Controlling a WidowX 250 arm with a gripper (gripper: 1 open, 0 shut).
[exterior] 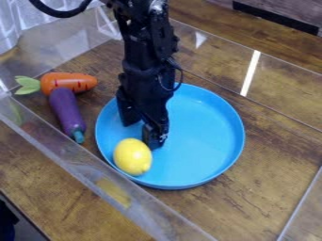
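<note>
My black gripper (142,127) reaches down from the top into the blue plate (199,144), its lower end just above and behind a yellow toy (132,156), possibly a lemon, on the plate's front-left part. The dark fingers overlap, so I cannot tell how far apart they are or whether anything is between them. A purple eggplant (68,115) lies just left of the plate, and an orange carrot (66,82) with green leaves lies behind it, farther left.
A clear plastic wall runs diagonally along the lower left. Bare wooden table (258,188) is free to the right of the plate and behind it.
</note>
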